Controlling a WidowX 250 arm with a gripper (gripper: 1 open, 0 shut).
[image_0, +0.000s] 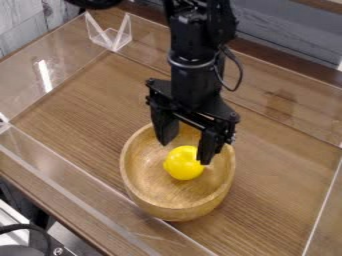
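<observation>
A black robot arm comes down from the top centre to my gripper (191, 138), whose dark fingers hang over a round light wooden bowl (147, 190). A yellow object (185, 162) lies in the bowl, just below the fingers. The fingers are spread apart above it, and I see nothing held between them.
The wooden table (80, 110) has free room left and right of the bowl. A clear plastic or wire object (110, 32) stands at the back left. Dark cables show at the bottom left corner.
</observation>
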